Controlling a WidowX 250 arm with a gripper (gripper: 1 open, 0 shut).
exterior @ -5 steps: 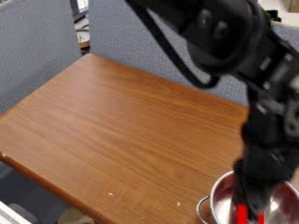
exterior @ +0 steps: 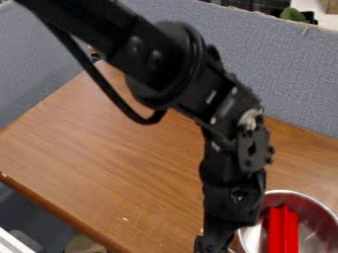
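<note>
A steel pot [exterior: 314,211] with a handle sits at the lower right, cut off by the frame, with a red block [exterior: 283,231] inside it. The black gripper [exterior: 211,243] hangs at the pot's left side, low at the bottom of the view, partly over the rim. Its fingertips are dark and small, and I cannot see clearly how they stand or whether anything is between them.
The wooden table [exterior: 106,148] is clear across its left and middle. Grey padded walls [exterior: 291,69] stand behind it and at the left. A dark gap with some items lies past the front left edge.
The arm has moved left and slightly down from over the pot to its left side, uncovering the red block in the pot.
</note>
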